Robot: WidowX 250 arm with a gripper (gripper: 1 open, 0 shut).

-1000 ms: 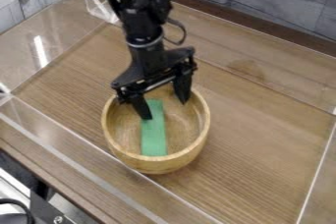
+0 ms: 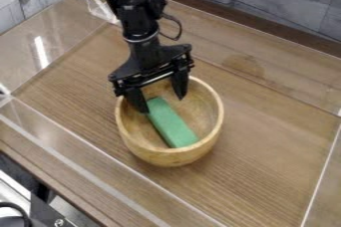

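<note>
A tan round bowl [image 2: 200,146] sits on the wooden table, a green oblong object [image 2: 170,125] lying inside it. My black gripper [image 2: 150,94] reaches down from the top centre into the bowl's back part, its fingers spread across the bowl near the upper end of the green object. Whether anything is between the fingertips is hard to tell.
The wooden table [image 2: 266,141] is clear to the right and left of the bowl. A grey wall [image 2: 273,12] runs along the back. A small pale clear item [image 2: 104,4] lies at the back left.
My gripper has moved left and a little up. The bowl has shifted slightly, and the green object inside now lies tilted, with its near end toward the right.
</note>
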